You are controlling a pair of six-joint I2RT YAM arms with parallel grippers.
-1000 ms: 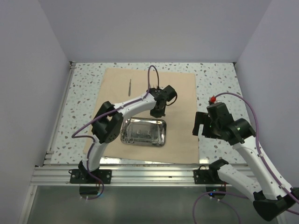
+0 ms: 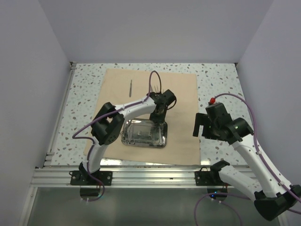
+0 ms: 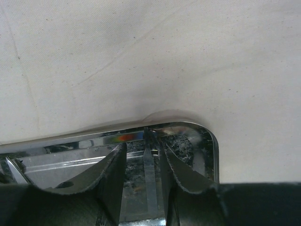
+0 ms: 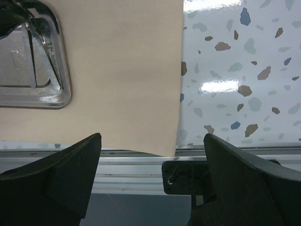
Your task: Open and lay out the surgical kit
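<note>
The metal kit tray [image 2: 134, 143] lies on the beige cloth [image 2: 181, 141] with instruments inside. My left gripper [image 2: 157, 121] is open over the tray's back right corner, its fingers either side of a slim metal instrument [image 3: 150, 188]. Long instruments [image 4: 47, 61] also show in that tray in the right wrist view. A slender instrument [image 2: 130, 88] lies on the upper left of the cloth, with more beyond the left gripper, partly hidden. My right gripper [image 2: 202, 125] stands open at the cloth's right side, empty.
The speckled table [image 2: 221, 80] surrounds the cloth, with metal rails [image 2: 141, 172] along the front. The cloth right of the tray is clear, and so is the speckled surface at the back right.
My left gripper has moved toward the front, down over the tray's back right corner. The right arm has shifted slightly to the left.
</note>
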